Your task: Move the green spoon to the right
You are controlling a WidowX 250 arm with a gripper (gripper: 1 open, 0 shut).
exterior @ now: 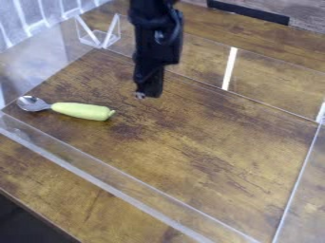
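The spoon lies flat on the wooden table at the left; its green handle (83, 111) points right and its metal bowl (33, 103) faces the left edge. My black gripper (146, 93) hangs above the table, farther back and to the right of the handle's end, clear of it. Its fingertips are dark and close together in this view, so whether they stand apart cannot be made out. No object shows at the tips.
A clear walled tray encloses the work area, its front wall (114, 179) running diagonally. Bare wooden table (210, 142) stretches across the middle and right. A white wire-like bracket (99, 32) stands at the back left.
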